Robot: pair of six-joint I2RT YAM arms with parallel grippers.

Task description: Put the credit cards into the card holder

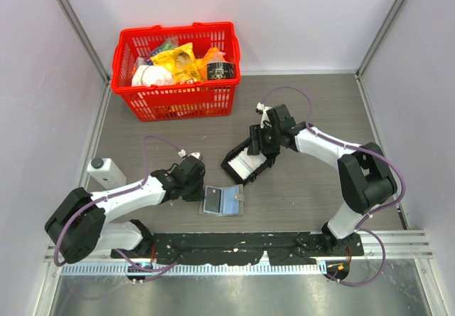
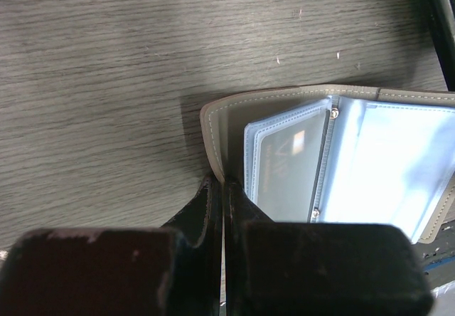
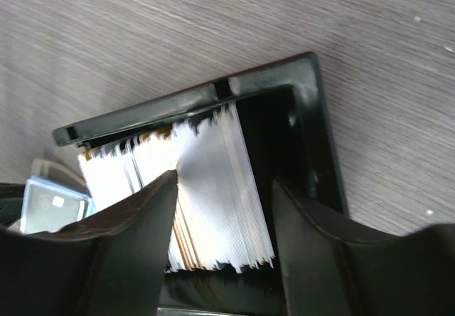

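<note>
The card holder (image 1: 221, 200) lies open on the table, beige outside with clear blue sleeves (image 2: 391, 159). My left gripper is shut at its left edge; whether it pinches that thin edge is unclear. White cards (image 3: 213, 188) stand packed in a black tray (image 3: 316, 117) behind the holder to the right. My right gripper is over the tray, part open, its fingers around the right-hand part of the card row; I cannot tell whether they touch the cards.
A red basket (image 1: 124, 53) of packaged goods stands at the back left. A white bottle (image 1: 106, 174) is at the left. The table to the right of the tray is clear.
</note>
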